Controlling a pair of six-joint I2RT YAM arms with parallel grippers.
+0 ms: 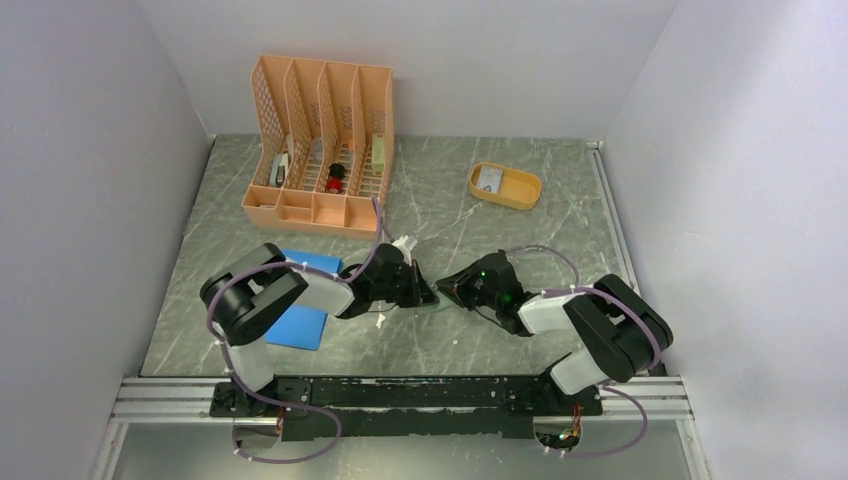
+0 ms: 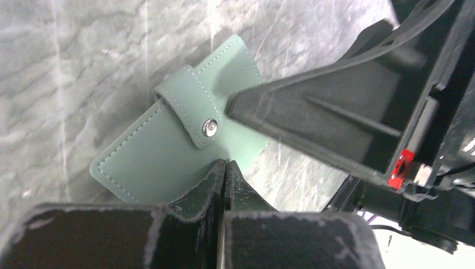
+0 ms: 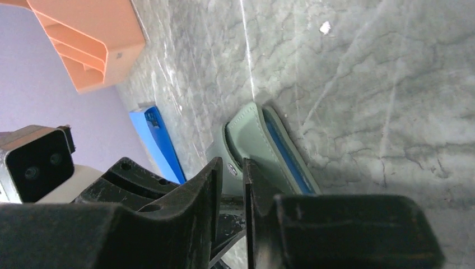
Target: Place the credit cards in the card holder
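The pale green card holder [image 2: 151, 145] is on the table at front centre, its snap flap [image 2: 190, 101] fastened over it. Pinching its near edge, my left gripper is shut. Close by, my right gripper has its fingertips slightly apart at the flap; the silver snap shows in the narrow gap. Whether they touch the flap is unclear. Along the holder's side, the right wrist view shows a blue layer [image 3: 291, 154]. In the top view a pale, card-like piece [image 1: 489, 180] lies in the yellow tray [image 1: 522, 192]; single cards cannot be made out.
An orange divided rack [image 1: 300, 215] with small items stands at the back left. Partly under the left arm lies a blue flat item [image 1: 297, 328]. Bare table extends between the rack and the yellow tray, and to the right of the holder.
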